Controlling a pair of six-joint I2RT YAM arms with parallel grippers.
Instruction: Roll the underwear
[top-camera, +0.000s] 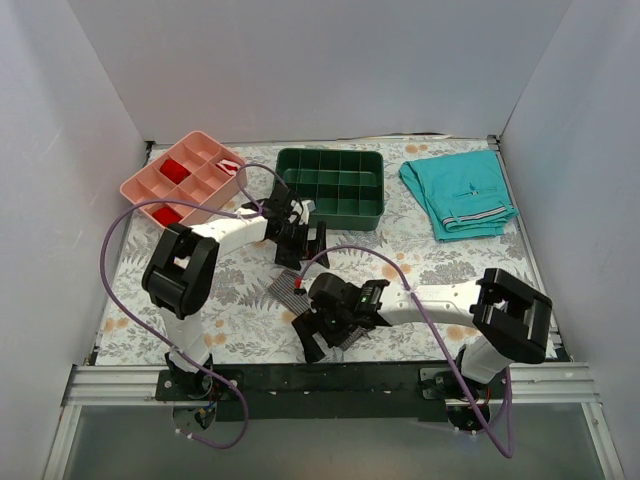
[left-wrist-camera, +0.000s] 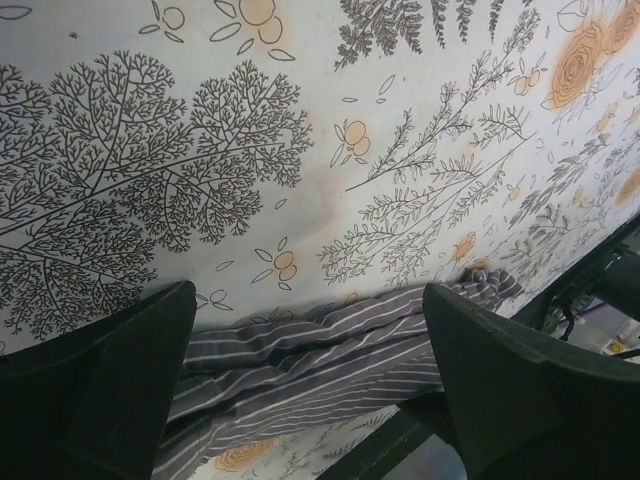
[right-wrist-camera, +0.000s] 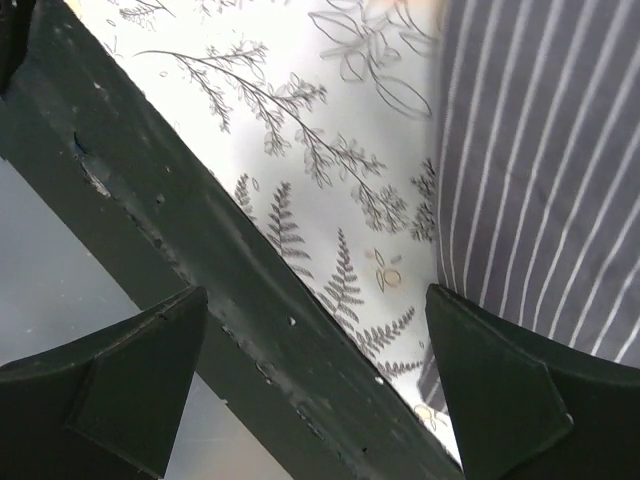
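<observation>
The grey, white-striped underwear lies on the flowered cloth, largely covered by the right arm in the top view. My left gripper is open near its far end, just in front of the green box. In the left wrist view, the bunched striped fabric crosses between the open fingers, along the lower part of the picture. My right gripper stands open by the near table edge. The right wrist view shows a flat striped part beside the right-hand finger, with only cloth and edge between the fingers.
A pink divided box holding red pieces stands at the back left, and a green divided box at the back middle. Folded teal cloth lies at the back right. The dark front edge is close to my right gripper.
</observation>
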